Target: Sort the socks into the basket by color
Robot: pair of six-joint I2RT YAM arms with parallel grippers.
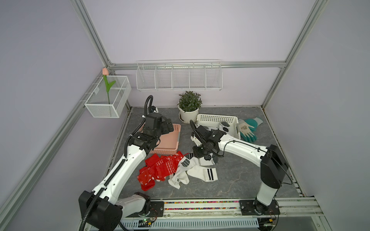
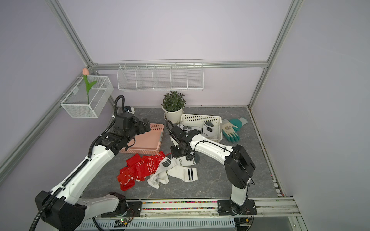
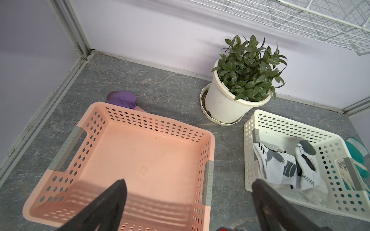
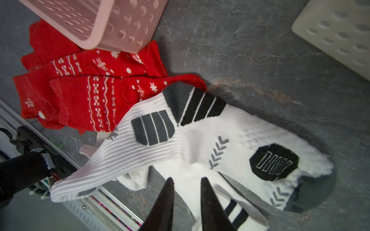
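Red patterned socks (image 4: 92, 96) lie in a heap in front of the pink basket (image 3: 173, 129), which looks empty. Beside them spreads a white sock with grey patches (image 4: 235, 134), and a white sock with black stripes (image 4: 181, 181) lies partly under it. In the left wrist view, the white basket (image 3: 300, 122) holds white-and-grey socks (image 3: 281, 165). Above the pink basket my left gripper is wide open and empty. My right gripper hovers over the white socks, its fingers (image 4: 167, 196) a narrow gap apart, with no sock seen gripped.
A potted plant (image 3: 227, 98) stands behind and between the two baskets. Teal-and-white gloves (image 1: 248, 129) lie right of the white basket. A purple item (image 3: 121, 98) sits behind the pink one. Bare table (image 1: 239, 181) shows at the front right.
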